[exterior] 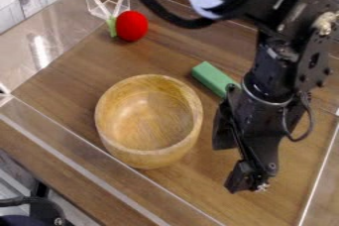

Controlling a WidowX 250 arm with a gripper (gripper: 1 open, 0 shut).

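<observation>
My dark gripper [249, 170] hangs low over the wooden table at the right, to the right of a wooden bowl [149, 121] and apart from it. Its fingers point down; whether they hold anything is unclear. A green block [209, 78] lies behind the bowl, partly near the arm's body. A red round object [131, 26] sits at the back left beside a small white wire-like item [109, 8] with some green at it.
The table [73, 81] has bare room left of and behind the bowl. Its left edge runs diagonally along a clear rim, with a white wall beyond at the upper left.
</observation>
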